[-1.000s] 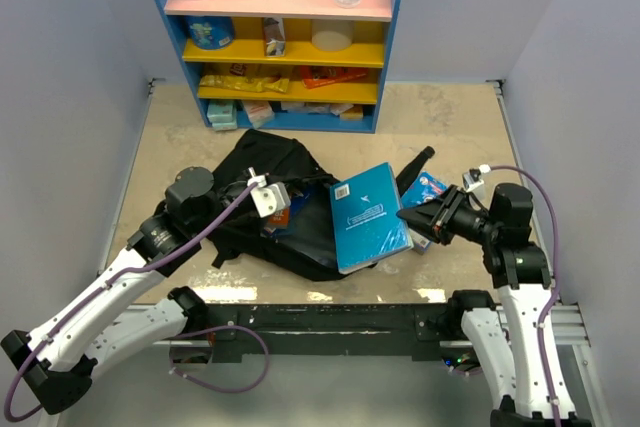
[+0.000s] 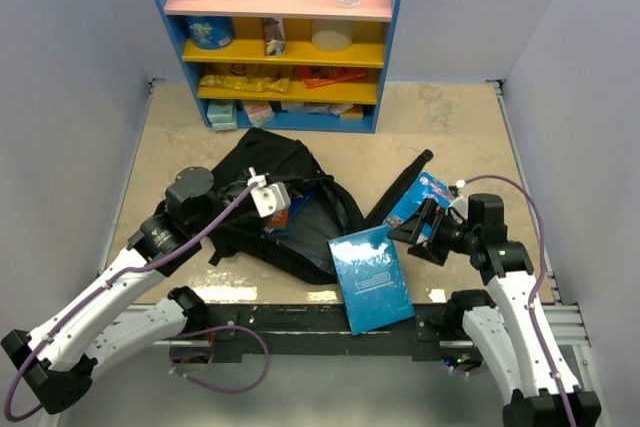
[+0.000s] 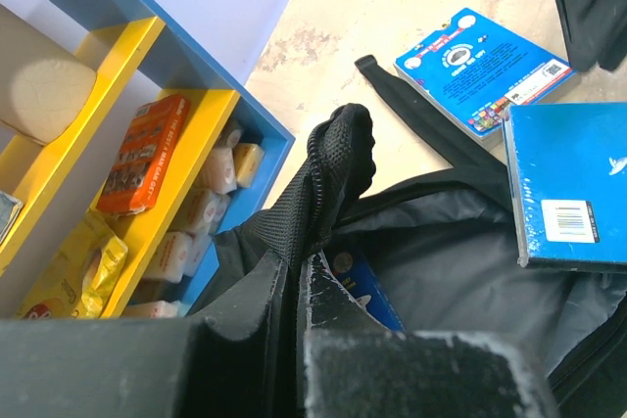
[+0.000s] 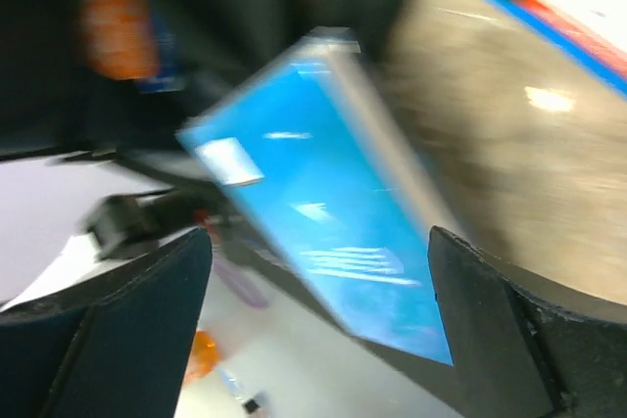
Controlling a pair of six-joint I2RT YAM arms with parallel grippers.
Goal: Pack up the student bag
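Observation:
A large blue book (image 2: 372, 279) lies at the right side of the black bag's opening, its lower end sticking out past the table's front edge. My right gripper (image 2: 414, 245) is beside its right edge, fingers wide apart; in the right wrist view the blurred book (image 4: 323, 203) shows beyond the fingers. The black bag (image 2: 250, 152) lies with its mouth toward the right, an orange-and-blue item (image 2: 281, 219) inside. My left gripper is shut on the bag's black mesh edge (image 3: 333, 159). A smaller blue book (image 3: 480, 64) lies flat on the table behind.
A blue shelf unit (image 2: 385, 67) with pink and yellow boards and several goods stands at the back. A black strap (image 2: 398, 189) runs from the bag beside the smaller book. The table's back right (image 2: 460, 122) is clear.
The large book has left the right gripper and is now nearer the front edge. The right gripper has opened and shifted left. The left arm is still.

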